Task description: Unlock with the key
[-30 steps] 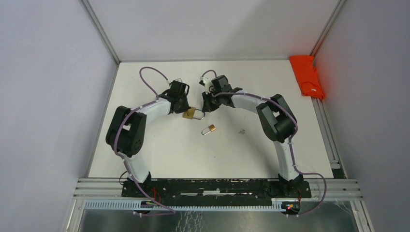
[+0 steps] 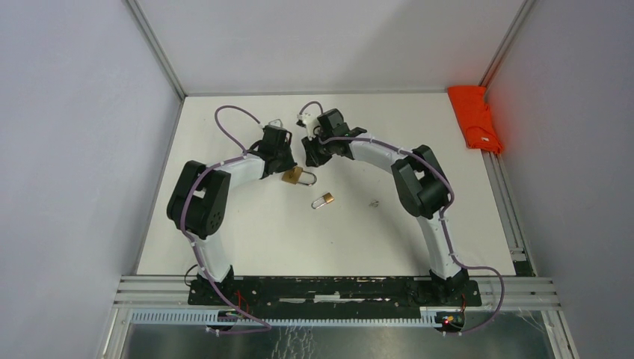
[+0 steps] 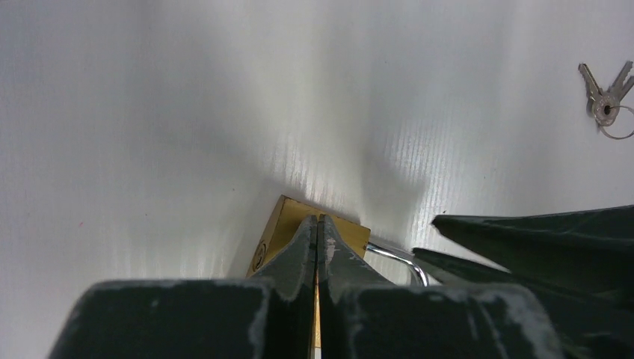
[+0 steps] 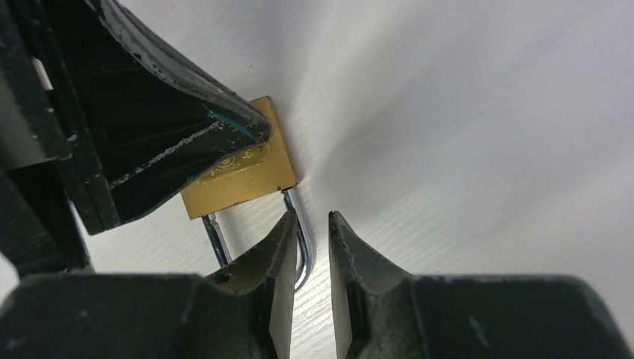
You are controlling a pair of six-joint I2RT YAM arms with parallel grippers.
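A large brass padlock [image 2: 292, 175] with a steel shackle lies near the table's middle; in the right wrist view its body [image 4: 247, 179] is partly hidden by black gripper parts. My left gripper is shut over the lock's body, with nothing clearly between its tips. My right gripper hovers by the shackle, its fingertips a little apart and empty. A smaller padlock [image 2: 324, 200] lies toward the front. A bunch of keys [image 3: 605, 101] on a ring shows at the upper right of the left wrist view.
A red cloth bag [image 2: 475, 118] lies at the back right edge. The table's front middle is clear around the small padlock and a small metal item [image 2: 374, 203] to its right.
My right gripper has moved left and slightly back from the shackle's end. The large padlock and left gripper have shifted only slightly, if at all.
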